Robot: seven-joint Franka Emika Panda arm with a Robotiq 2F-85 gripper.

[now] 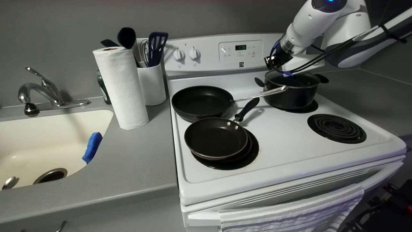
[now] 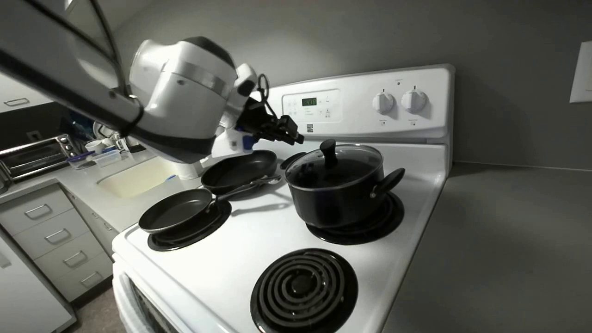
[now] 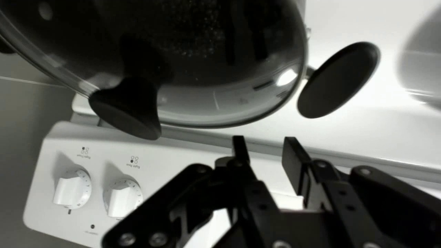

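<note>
A black pot (image 2: 327, 205) with a glass lid (image 2: 358, 161) stands on the back right burner. The lid carries a black knob (image 2: 329, 154), which also shows at the left in the wrist view. My gripper is part open, with a gap between its fingers and nothing held in it. It hovers above and beside the pot's rim, near the pot's left handle (image 3: 339, 78) and apart from the knob. In exterior view 2 the gripper (image 2: 299, 138) points toward the lid from the left.
Two black frying pans, one large (image 1: 202, 101) and one small (image 1: 216, 138), sit on the left burners, handles pointing right. The front right burner (image 1: 336, 128) is bare. Behind stands the stove's control panel (image 2: 360, 105) with its knobs. Paper towels (image 1: 121, 89) stand by the sink.
</note>
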